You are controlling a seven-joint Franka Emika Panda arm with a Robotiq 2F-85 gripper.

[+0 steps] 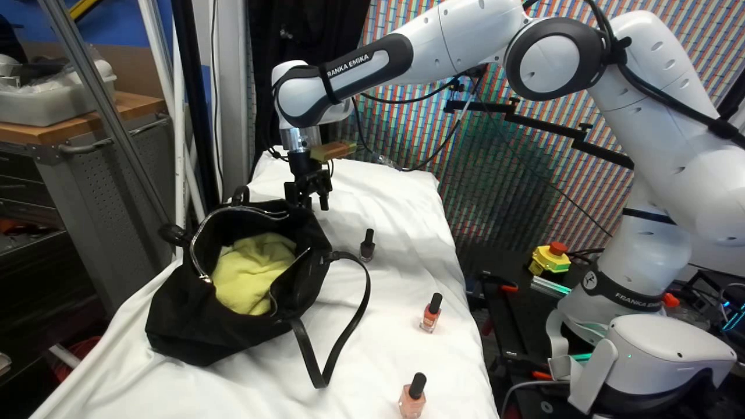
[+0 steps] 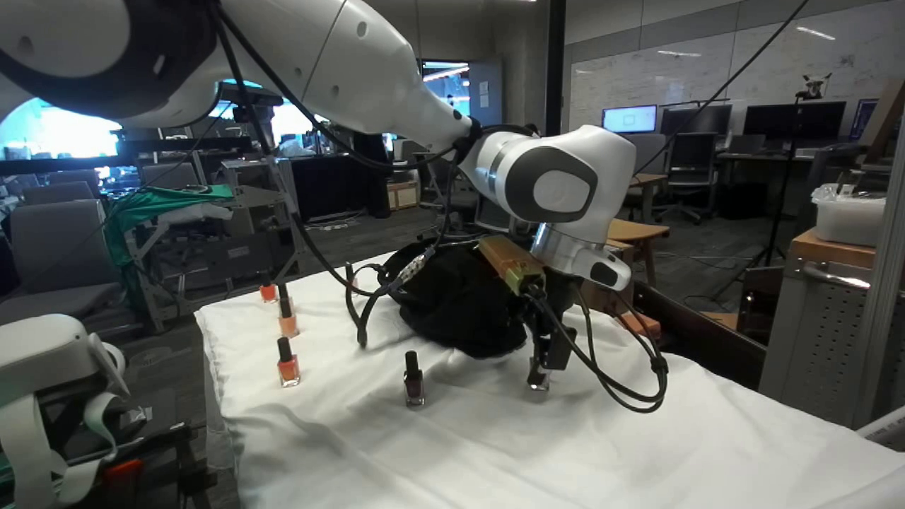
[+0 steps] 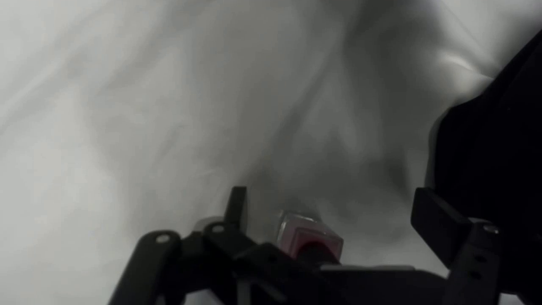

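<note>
My gripper (image 1: 307, 199) stands open beside the far end of the black bag (image 1: 202, 335). A small nail polish bottle (image 3: 308, 236) with a reddish tint appears low in the wrist view. It lies in the gap between the spread fingers, nearer the left one (image 3: 236, 209), and the gripper's body partly covers it. In exterior view 2 this bottle (image 2: 538, 378) rests on the white cloth just under the gripper. A dark bottle (image 1: 367, 245), an orange-red one (image 1: 430, 313) and a peach one (image 1: 412, 397) stand upright along the cloth.
Yellow cloth (image 1: 255, 272) fills the bag's open mouth, and its strap (image 1: 349, 328) loops over the white sheet (image 1: 398, 209). Another red bottle (image 2: 268, 293) stands at the table's far end in exterior view 2. The bag's dark side (image 3: 488, 132) is close to the right finger.
</note>
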